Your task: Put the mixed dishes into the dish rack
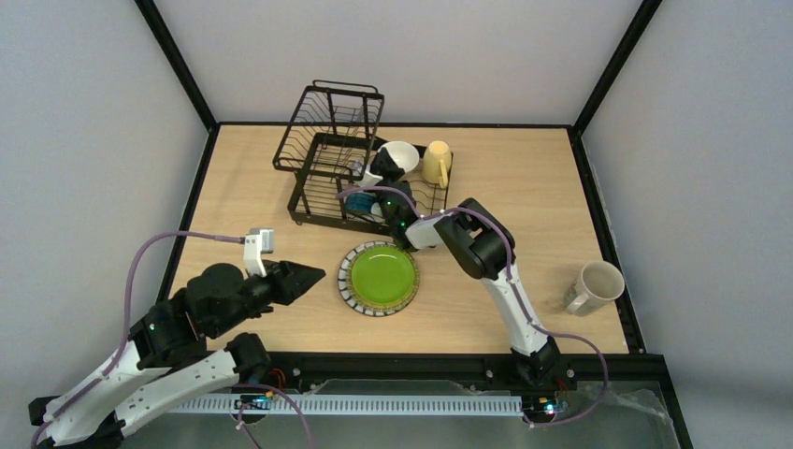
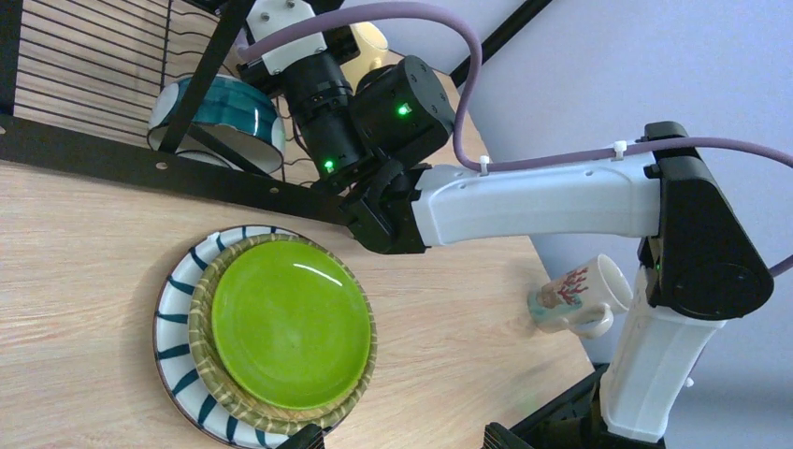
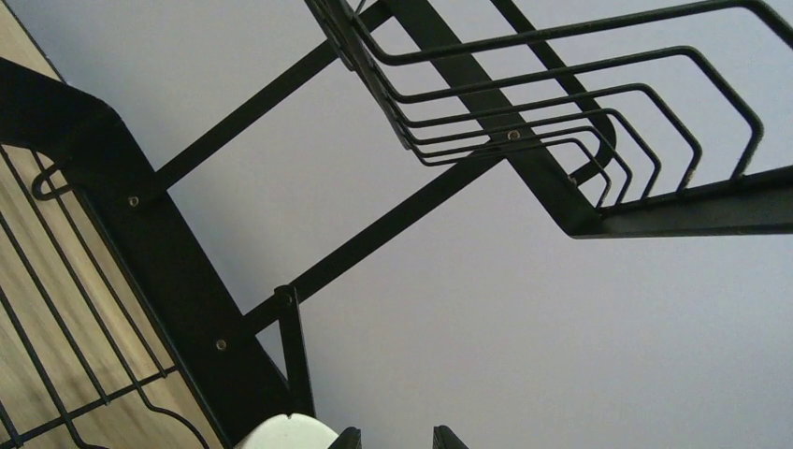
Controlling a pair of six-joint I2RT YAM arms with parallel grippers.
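My right gripper (image 1: 386, 163) reaches into the black dish rack (image 1: 327, 223). Beside it, toward the back right of the lower tier, is a white bowl (image 1: 402, 153). Both fingertips stand apart at the right gripper in the right wrist view, and a white rounded rim (image 3: 292, 432) shows next to the left one, contact unclear. Over the table's left side my left gripper is open and empty. A green plate (image 1: 383, 276) lies stacked on a woven-rimmed plate (image 2: 210, 367) and a blue-striped plate (image 2: 178, 352) in front of the rack. At far right stands a coral-print mug (image 1: 595, 286).
A teal bowl (image 2: 224, 114) and a yellow mug (image 1: 437, 163) sit in the rack's lower tier. The upper tier (image 1: 329, 136) rises at the back left, close to my right gripper. Bare table lies left of the plates and around the coral-print mug.
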